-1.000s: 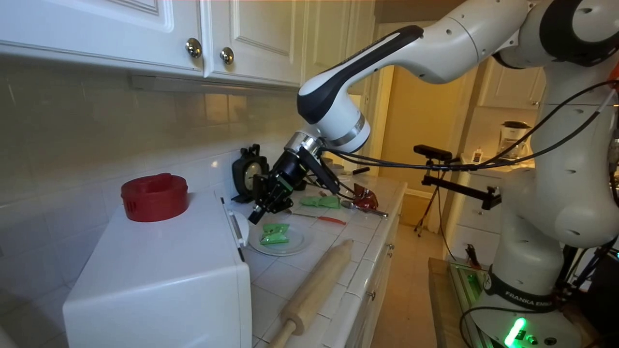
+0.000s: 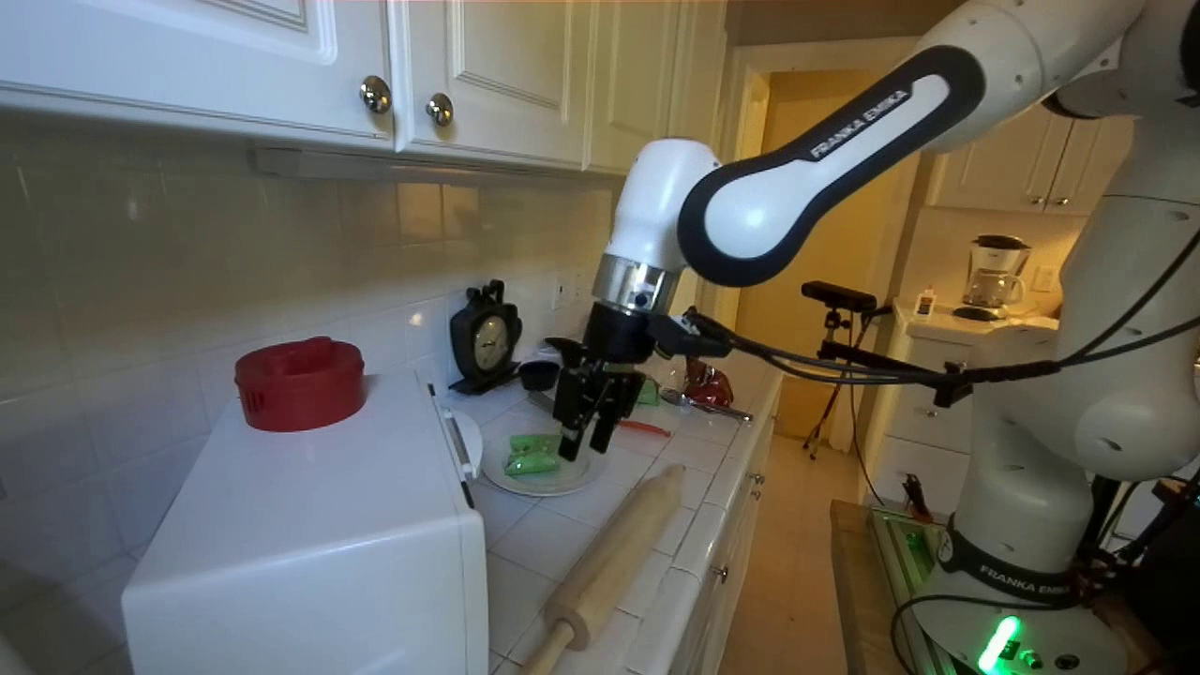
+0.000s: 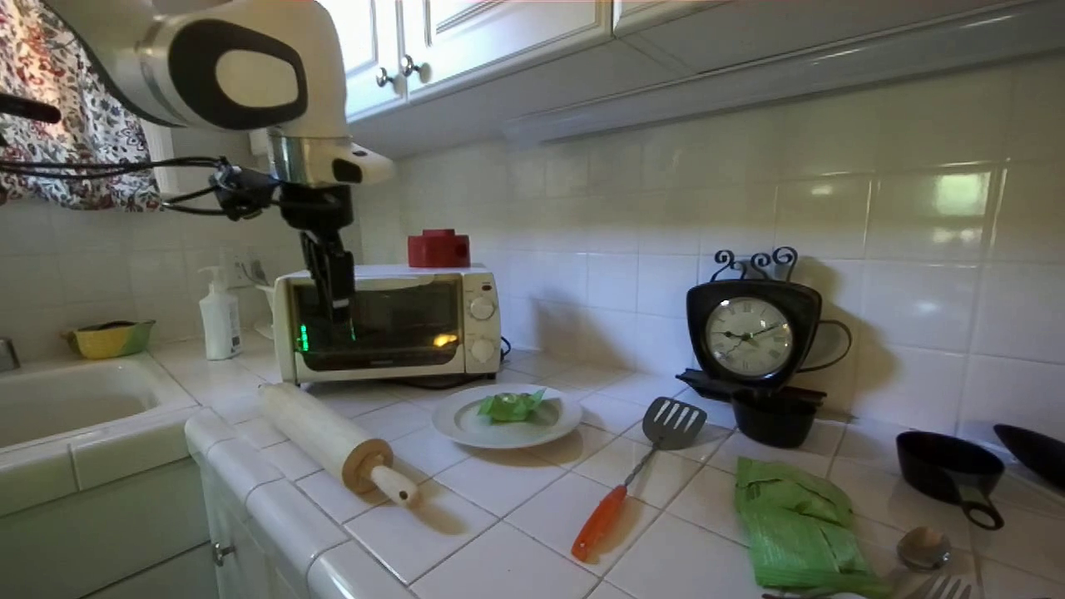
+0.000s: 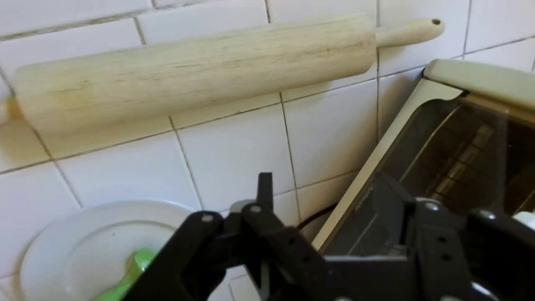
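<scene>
My gripper [image 2: 586, 441] points down over the counter, its fingers apart and nothing visible between them. In exterior view 2 the gripper [image 3: 341, 309] appears in front of the toaster oven's glass door, well above the tiles. A white plate [image 3: 464, 428] lies on the counter with a crumpled green packet [image 3: 512, 405] on it. The wrist view catches only part of this plate [image 4: 50, 261] and packet [image 4: 133, 273] at lower left; my gripper covers the rest. Across the top of that view stretches a wooden rolling pin [image 4: 210, 70], apart from my fingers.
The white toaster oven [image 3: 482, 334] carries a red container [image 3: 439, 249]. A slotted spatula [image 3: 604, 519], another green packet [image 3: 799, 524], a black clock [image 3: 754, 334] and small black pans [image 3: 943, 464] occupy the far side. Tiles between plate and rolling pin are bare.
My gripper has swung from a slanted pose near the oven to a vertical one, farther right in exterior view 1. Plate, packet and rolling pin look unmoved.
</scene>
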